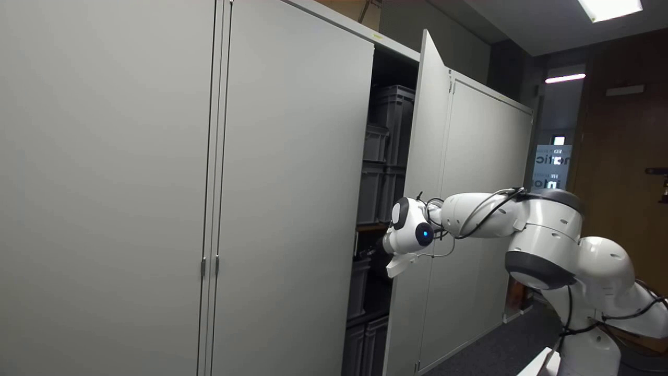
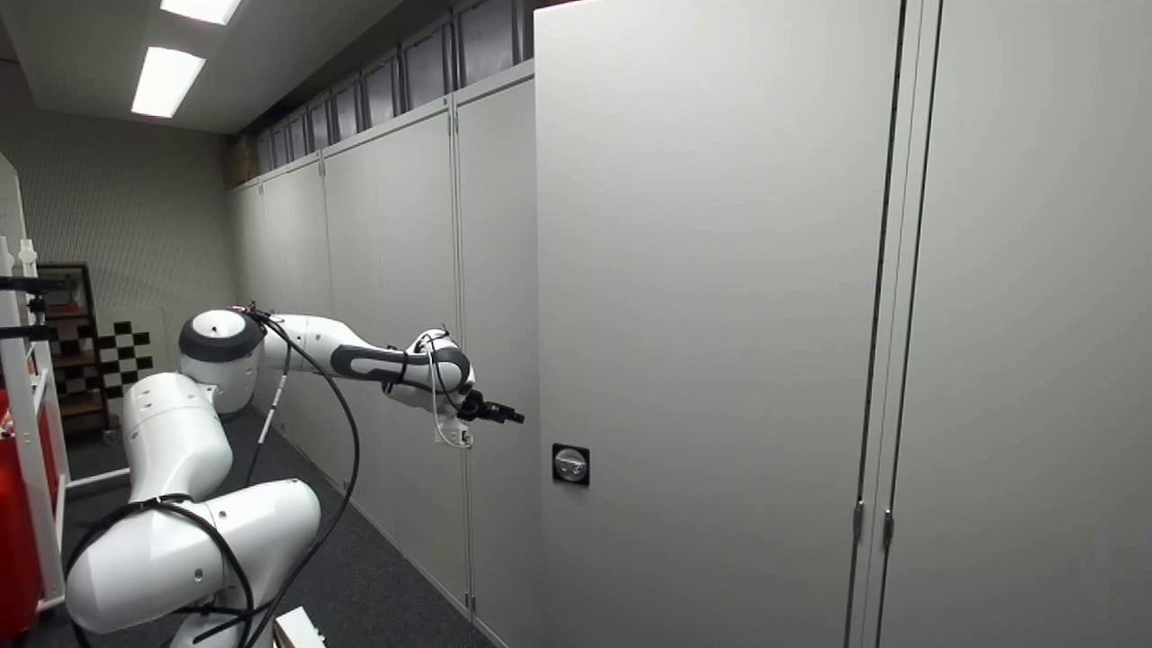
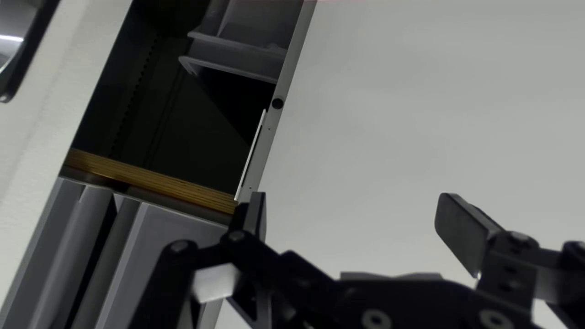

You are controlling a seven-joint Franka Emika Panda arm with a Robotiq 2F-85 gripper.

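A tall grey cabinet has one door [image 1: 424, 150] swung outward, and grey bins [image 1: 370, 197] show in the dark gap. The neighbouring door [image 1: 294, 188] looks closed in the first exterior view. My gripper is open, its two black fingers wide apart with nothing between them. In the wrist view a plain grey door panel [image 3: 411, 109] lies beyond the fingers, and the left finger overlaps the panel's edge beside the cabinet opening. From the second exterior view, the gripper [image 2: 520, 417] points toward the door bearing a round handle [image 2: 570, 464]; whether it touches anything is unclear.
Inside the opening are a wooden shelf edge [image 3: 148, 178] and a grey bin [image 3: 159, 230] below it. At the wrist view's upper left, part of a round metal fitting [image 3: 13, 33] shows. Dark floor [image 1: 476, 351] lies clear in front of the cabinets.
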